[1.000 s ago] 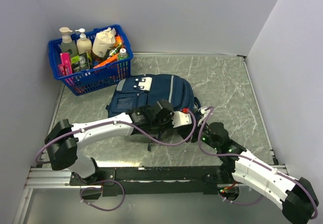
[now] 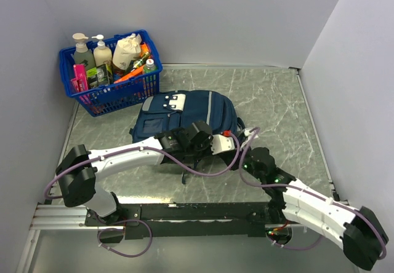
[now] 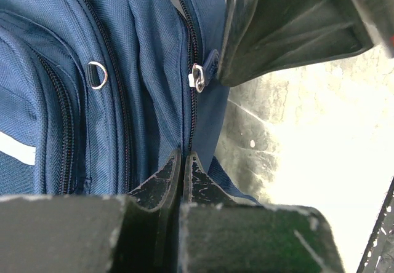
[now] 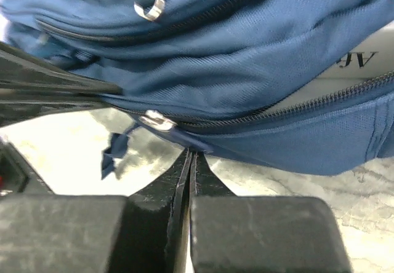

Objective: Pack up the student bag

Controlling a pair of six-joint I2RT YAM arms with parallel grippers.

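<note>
The navy backpack [image 2: 178, 110] lies on the marble table, both arms at its right end. In the left wrist view my left gripper is shut on the fabric edge along the zipper [image 3: 193, 125]; a metal zipper pull [image 3: 198, 76] sits above it, near a dark piece of the other gripper. In the right wrist view my right gripper is shut just below a zipper pull [image 4: 157, 120] and the bag's edge, with nothing seen between its fingers. Light printed material shows inside the zipper opening.
A blue basket [image 2: 111, 104] at the back left holds bottles, a paper bag and several colourful packets. The marble table [image 2: 277, 107] is otherwise clear at the right and back. Walls enclose the sides and back.
My right arm has shifted slightly at the bag's right end. The left arm and backpack look almost unchanged.
</note>
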